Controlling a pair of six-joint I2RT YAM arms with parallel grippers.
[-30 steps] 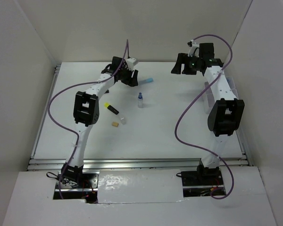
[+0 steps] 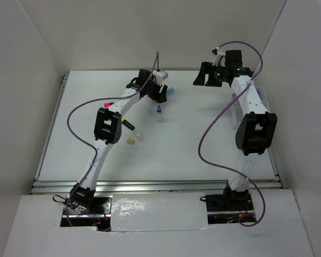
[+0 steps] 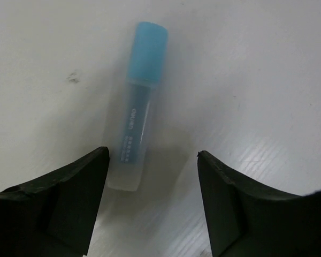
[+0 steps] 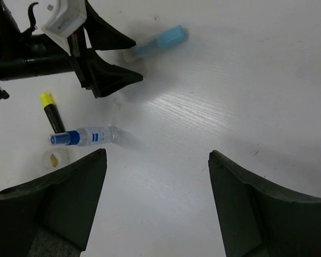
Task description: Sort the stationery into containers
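A light-blue capped marker (image 3: 147,53) lies on the white table between the open fingers of my left gripper, which hovers low over it; the top view (image 2: 160,93) shows that gripper partly covering it. A clear bottle with blue cap (image 4: 91,136), a yellow-capped black marker (image 4: 53,115) and a clear round item (image 4: 56,159) lie nearby. A small tan block (image 2: 130,141) and a partly hidden pink item (image 2: 107,104) are also on the table. My right gripper is open and empty, raised at the right.
Clear containers (image 2: 236,115) stand at the right edge, partly hidden by the right arm. The centre and front of the table (image 2: 192,155) are mostly clear.
My left gripper has moved rightward over the light-blue marker. The right arm is nearly still.
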